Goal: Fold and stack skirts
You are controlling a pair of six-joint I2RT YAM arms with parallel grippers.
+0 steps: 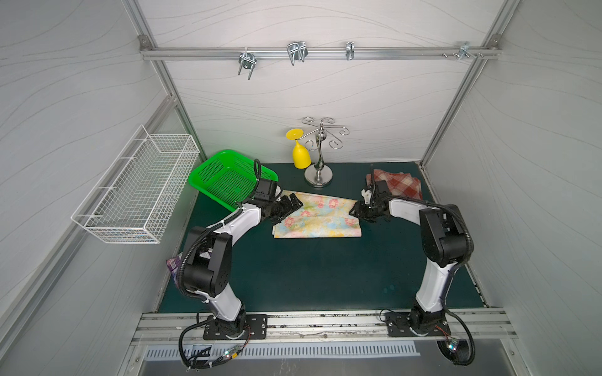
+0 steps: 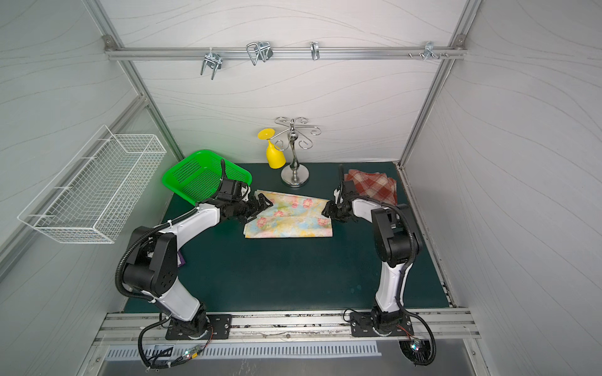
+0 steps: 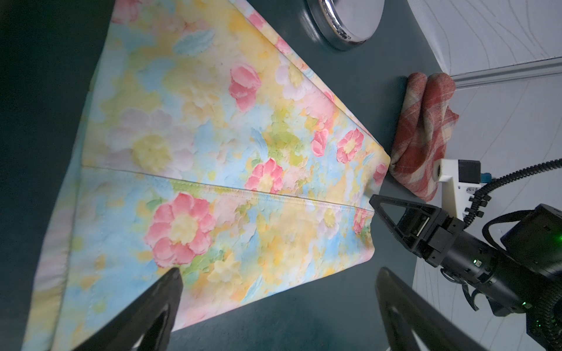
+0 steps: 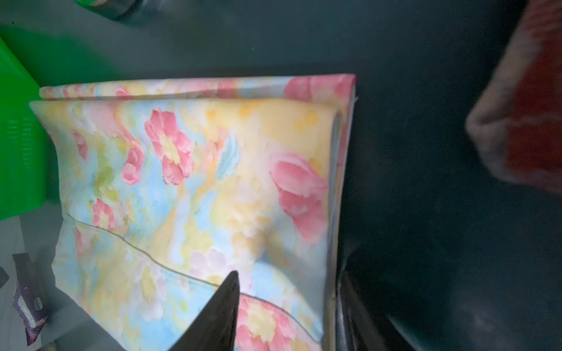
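Note:
The floral skirt [image 1: 319, 228], yellow, blue and pink, lies folded into a flat rectangle on the dark green table. Over its left part, my left gripper [image 1: 291, 210] stands open, its blurred fingers [image 3: 137, 313] wide apart with nothing between them. At the skirt's right edge is my right gripper [image 1: 356, 213]. Its fingers [image 4: 217, 316] are partly spread, one over the cloth and the other just past the folded edge; no clear hold on the fabric shows. A red plaid skirt [image 1: 401, 183] lies folded at the back right, partly behind the right arm.
A green basket [image 1: 195, 182] stands at the back left beside the left arm. Behind the skirt are a metal stand [image 1: 318, 176] and a yellow goblet [image 1: 301, 156]. A white wire rack [image 1: 116, 237] hangs at left. The front table is clear.

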